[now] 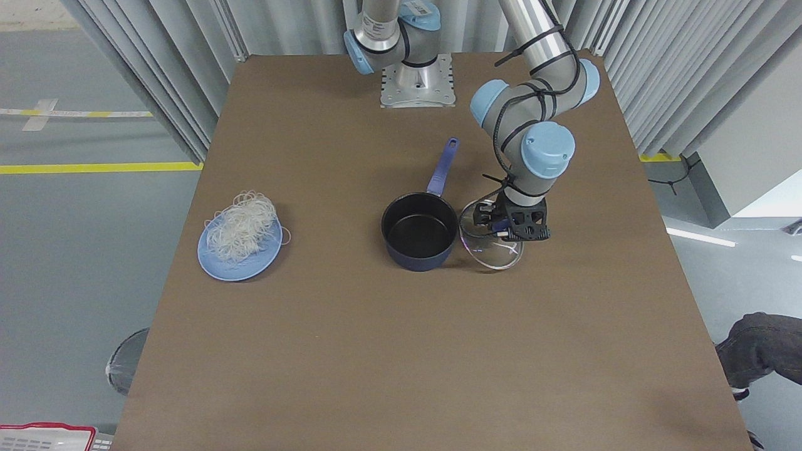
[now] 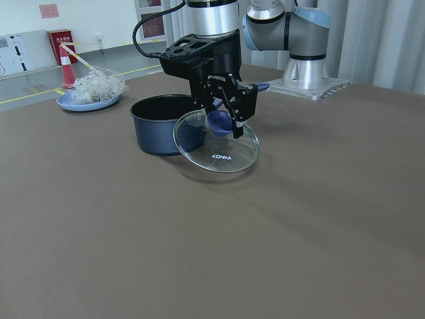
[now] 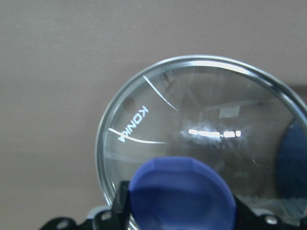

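My gripper [image 2: 222, 106] is shut on the blue knob [image 3: 182, 196] of a glass lid [image 2: 216, 156], marked KONKA, held low beside the dark blue saucepan [image 1: 418, 255] at its right in the front view. The saucepan [image 2: 154, 136] is uncovered and empty, with its blue handle [image 1: 443, 165] pointing to the back of the table. A blue plate [image 1: 218, 263] of white noodle-like strands [image 1: 242, 229] sits to the left.
My arm [image 1: 417, 82] stands on its base at the back of the table [image 1: 413, 353]. The front and right of the table are clear. A person's legs [image 1: 759, 349] show beyond the right edge.
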